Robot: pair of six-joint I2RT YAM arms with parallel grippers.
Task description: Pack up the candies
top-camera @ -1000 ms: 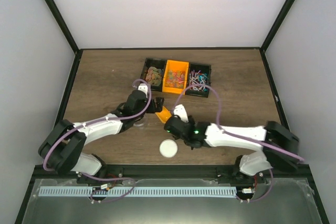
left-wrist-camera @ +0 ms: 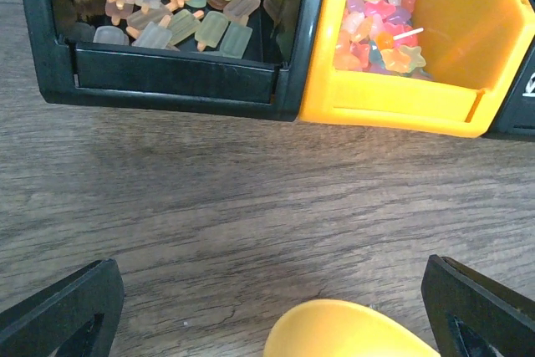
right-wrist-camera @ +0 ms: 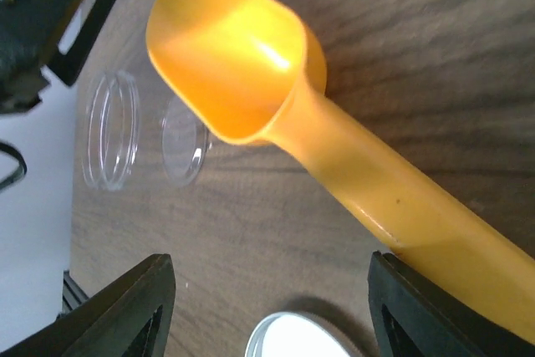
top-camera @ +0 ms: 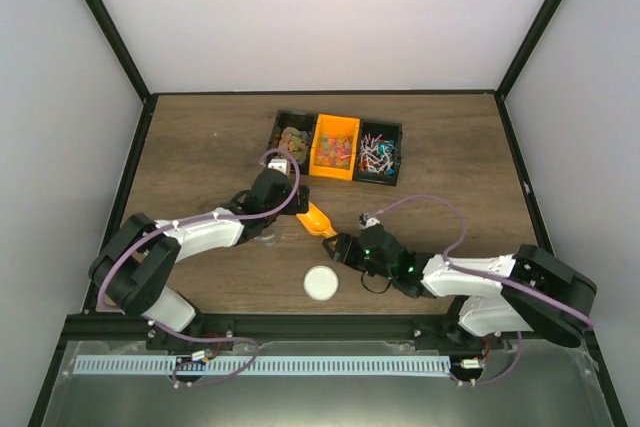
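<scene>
A yellow scoop (top-camera: pixel 318 221) (right-wrist-camera: pixel 236 56) lies diagonally on the table, its handle beside my right gripper (top-camera: pixel 345 246), whose fingers are apart with nothing clearly between them. My open left gripper (top-camera: pixel 301 199) hangs above the scoop's bowl. Behind are three bins: a black one (top-camera: pixel 292 139) (left-wrist-camera: pixel 167 81) of popsicle candies, a yellow one (top-camera: pixel 334 172) (left-wrist-camera: pixel 393 99) of gummy candies, and a black one (top-camera: pixel 390 178) holding thin candies. A round white-topped lid or container (top-camera: pixel 320 283) (right-wrist-camera: pixel 294 342) sits at the front, and a clear container (right-wrist-camera: pixel 113 131) lies beyond the scoop.
The bare wooden table (top-camera: pixel 190 147) is free on both sides of the bins and around the white round item. Walls and dark frame edges bound the workspace.
My right arm has moved back from over the scoop, exposing more of it. My left gripper has moved slightly.
</scene>
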